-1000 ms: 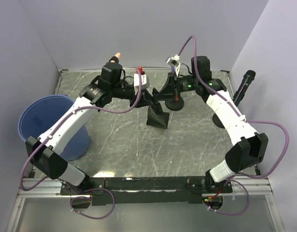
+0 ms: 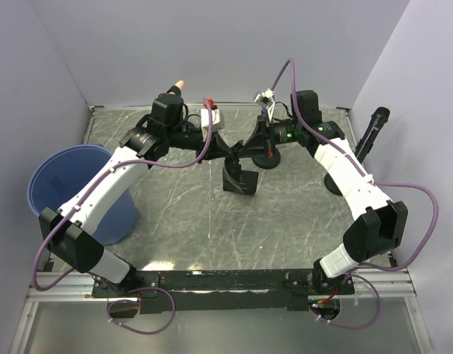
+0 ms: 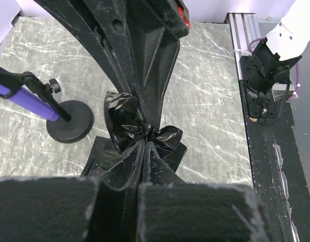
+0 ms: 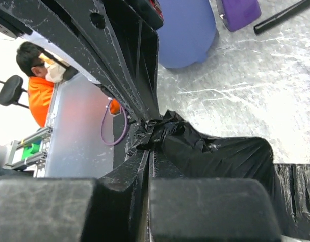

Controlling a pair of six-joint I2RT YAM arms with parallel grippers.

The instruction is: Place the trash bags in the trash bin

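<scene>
A black trash bag (image 2: 239, 181) hangs at the centre, its crumpled top between my two grippers. My left gripper (image 2: 226, 153) is shut on the bag, which bunches at its fingertips in the left wrist view (image 3: 145, 142). My right gripper (image 2: 243, 150) reaches in from the right onto the same bag; in the right wrist view its fingertips (image 4: 152, 154) are close together at the crumpled bag (image 4: 215, 161). The blue trash bin (image 2: 75, 166) stands at the left, partly behind my left arm.
A black round stand (image 3: 69, 128) with a purple device (image 3: 36, 103) stands behind the bag. A black upright post (image 2: 370, 136) is at the right. The front and middle of the marble table are clear.
My right gripper has shifted slightly at the bag's top, and the hanging part of the bag has changed shape a little. Both arms are otherwise much as before.
</scene>
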